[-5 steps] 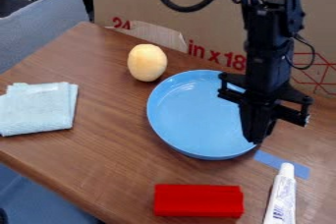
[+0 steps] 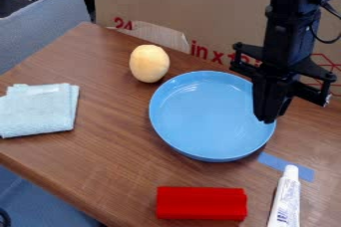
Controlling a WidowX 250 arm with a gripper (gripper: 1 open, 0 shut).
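Note:
My black gripper (image 2: 270, 108) hangs low over the right part of a blue plate (image 2: 197, 113), its fingertips together with nothing seen between them. A yellow round object (image 2: 150, 63), like a potato, sits behind the plate on the left. A folded pale blue cloth (image 2: 36, 110) lies at the left of the wooden table. In front of the plate are a red block (image 2: 201, 203) and, to its right, a white tube (image 2: 285, 199).
A cardboard box (image 2: 173, 7) stands along the back. A strip of blue tape (image 2: 286, 164) is on the table right of the plate. Bare wood (image 2: 100, 161) runs to the table's edge at the front left, with blue material beyond it.
The gripper has moved slightly, rising a little from where it was lower over the plate's right side. The objects on the table have not moved.

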